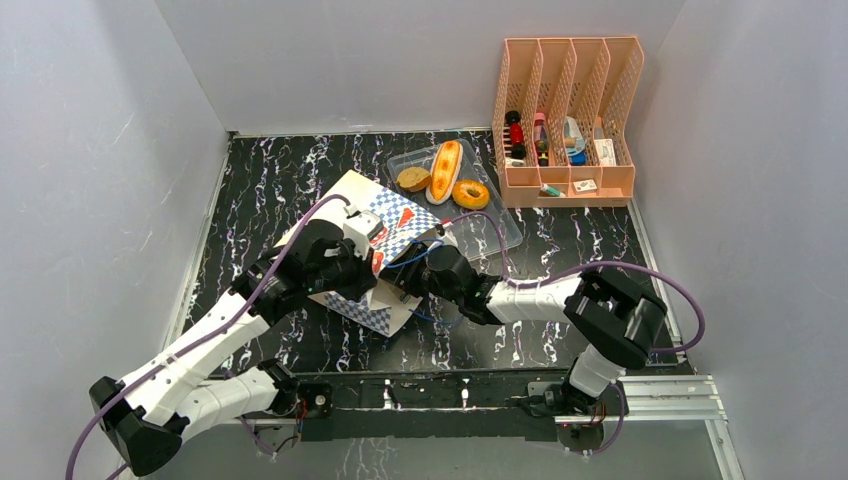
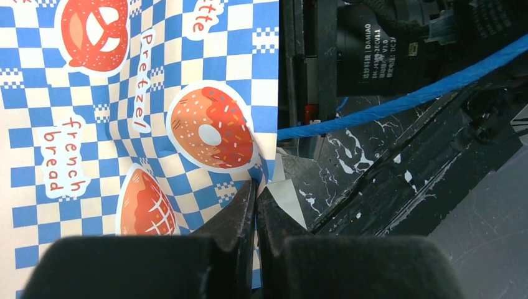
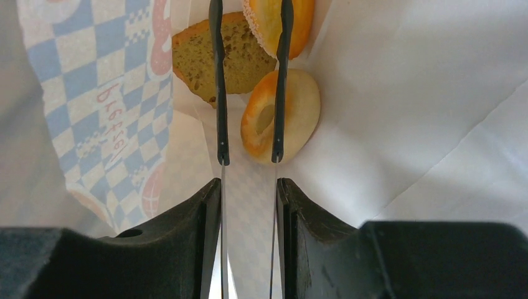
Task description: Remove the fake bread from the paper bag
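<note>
The blue-checked paper bag (image 1: 402,232) lies tilted on the table, its mouth facing right. My left gripper is shut at the rim, with the bag's paper edge running in at its fingertips. Reaching into the mouth, my right gripper has a clear gap between its long dark fingers. Inside, the right wrist view shows a brown bread slice (image 3: 246,62), a ring-shaped bread (image 3: 303,118) and an orange piece (image 3: 303,28) cut off by the top edge. They appear beyond the fingers; contact is unclear.
A clear tray (image 1: 506,234) behind the bag holds a long loaf (image 1: 444,172), a bagel (image 1: 470,194) and a brown slice (image 1: 413,179). At the back right stands an orange organizer (image 1: 568,200) with small items. Free table lies to the right of the tray.
</note>
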